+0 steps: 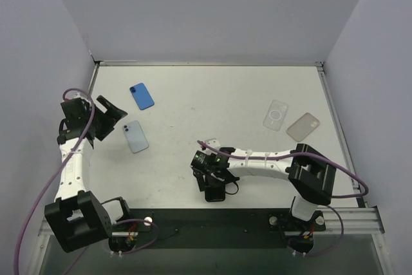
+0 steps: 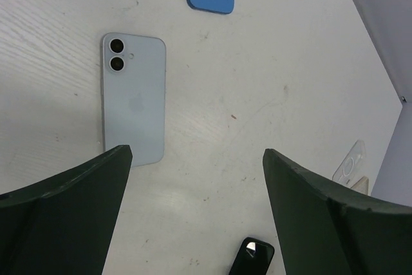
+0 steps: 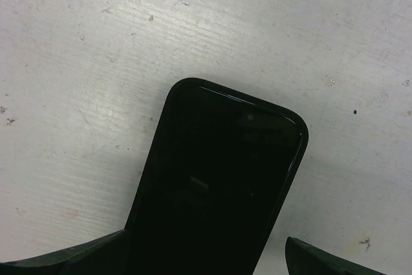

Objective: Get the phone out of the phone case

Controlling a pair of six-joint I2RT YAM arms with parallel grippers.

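A black phone (image 3: 212, 165), screen up with a dark rim, lies at the table's front centre under my right gripper (image 1: 206, 178); in the right wrist view both open fingertips flank its lower part. A silver phone (image 2: 134, 98) lies flat at the left. My left gripper (image 1: 108, 115) is raised beside it, open and empty. A blue phone (image 1: 141, 96) lies at the back left.
A clear case with a ring (image 1: 275, 114) and a greyish clear case (image 1: 303, 127) lie at the right. The back and middle of the table are otherwise free. Walls bound the table at both sides and back.
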